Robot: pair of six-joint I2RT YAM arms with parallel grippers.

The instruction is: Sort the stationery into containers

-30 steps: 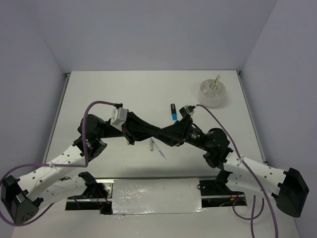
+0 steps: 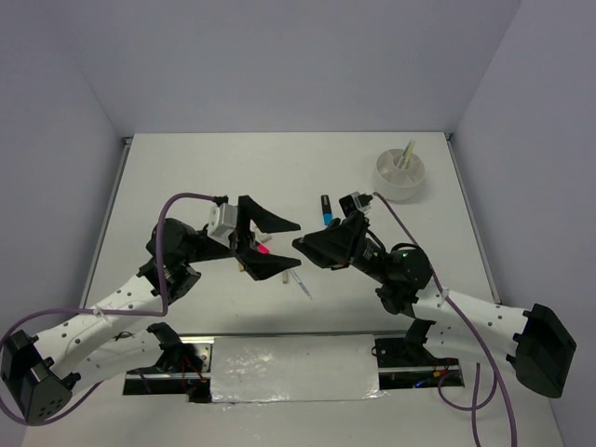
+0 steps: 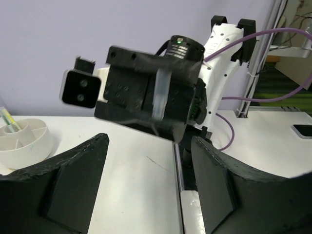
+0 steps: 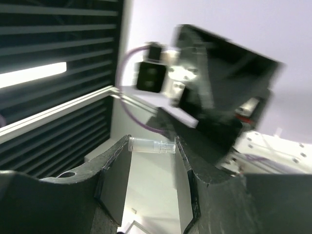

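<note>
Between its fingertips, my right gripper is shut on a short whitish, see-through stick (image 4: pixel 146 145), perhaps a pen; what kind it is cannot be made out. Facing it in the top view, my left gripper (image 2: pixel 299 244) stands open, its fingers (image 2: pixel 265 266) spread and empty. Black with a blue end, a marker (image 2: pixel 326 210) lies behind the grippers. A pale pen (image 2: pixel 300 283) lies in front of them, beside a small beige piece (image 2: pixel 285 277). Something pink (image 2: pixel 262 249) shows between the left fingers, on the table below. The white round container (image 2: pixel 386 177) at the back right holds several pens.
Both arms crowd the middle of the white table (image 2: pixel 205 158), partly covering the small items. The table's back left and front centre are clear. Grey walls (image 2: pixel 289 65) close off the back and sides.
A second ago the two grippers met tip to tip, the left shut. Now the left has opened, and the right has drawn slightly back and up.
</note>
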